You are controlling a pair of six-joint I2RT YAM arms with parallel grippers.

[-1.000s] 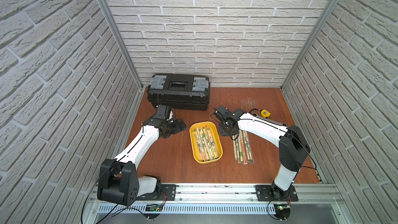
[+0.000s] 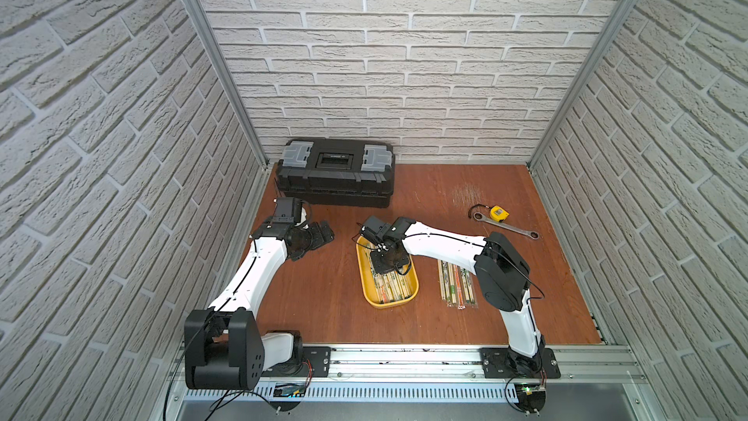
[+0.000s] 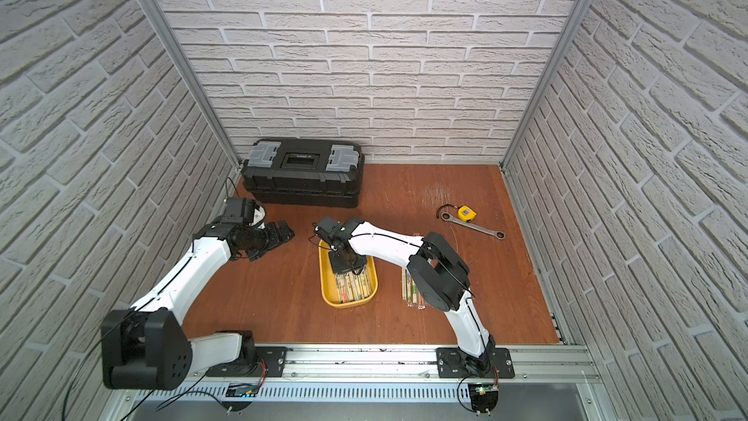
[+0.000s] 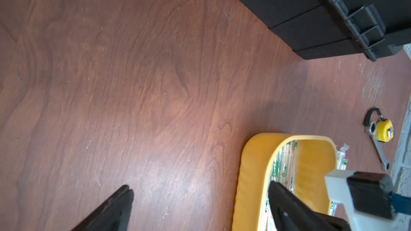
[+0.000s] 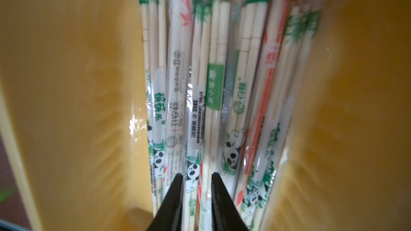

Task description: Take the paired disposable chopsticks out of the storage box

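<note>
The yellow storage box (image 2: 412,298) holds a row of wrapped disposable chopsticks (image 5: 214,85) with green, red and panda-printed sleeves. My right gripper is over the middle of the box, pointing down, its fingers a small gap apart. Chopsticks show between and beyond its fingertips, none visibly gripped. To the left of the box, my left gripper stands open above bare table, with nothing between its fingers. Several more wrapped chopsticks (image 2: 456,284) lie side by side on the table to the right of the box, partly hidden by the right arm.
A black toolbox (image 2: 335,175) stands at the back left. A wrench (image 2: 506,225) and a yellow tape measure (image 2: 498,213) lie at the back right. Bare table shows left of the box and between the toolbox and the tools.
My right gripper has swung left from above the loose chopsticks to over the box. The left gripper has drawn slightly further left. The box stays in place.
</note>
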